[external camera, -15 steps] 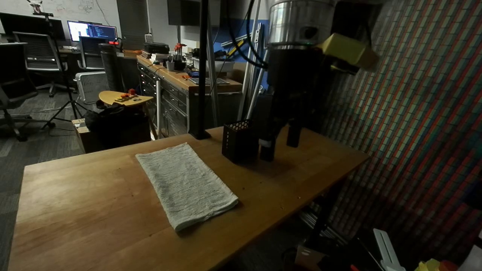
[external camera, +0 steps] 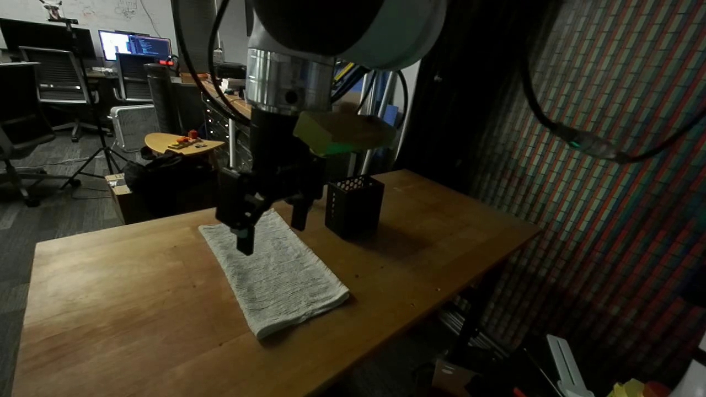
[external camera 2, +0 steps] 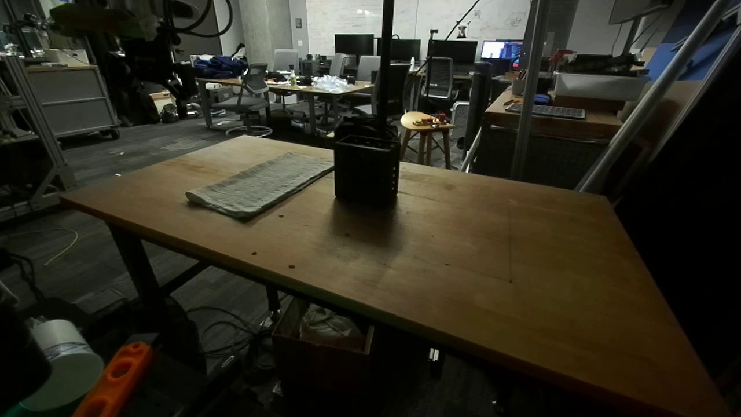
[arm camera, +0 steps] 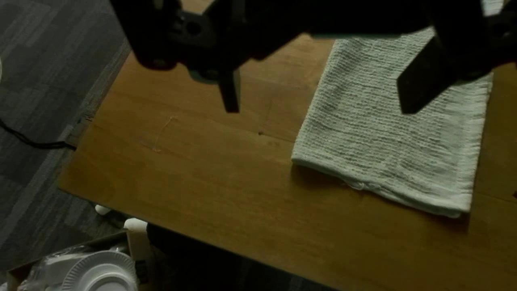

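Note:
A pale folded towel (external camera: 278, 271) lies flat on the wooden table (external camera: 119, 284); in exterior view 2 the same towel (external camera 2: 260, 184) rests at the table's left part. My gripper (external camera: 272, 237) is open above the towel in exterior view 1, its fingers apart. From the wrist view, the gripper spans the towel's left edge: one finger (arm camera: 230, 92) shows over bare wood, the other (arm camera: 421, 80) over the towel (arm camera: 392, 126). Nothing is between the fingers. How high they hang above the cloth is hard to judge.
A black perforated box (external camera: 355, 206) stands on the table beside the towel, close to the arm. In exterior view 2 the table's right side is bare. A carton with white plates (arm camera: 104, 274) sits below the table edge.
My arm has swung left in exterior view 1, from beyond the black box to above the towel. The towel and the box have stayed in place.

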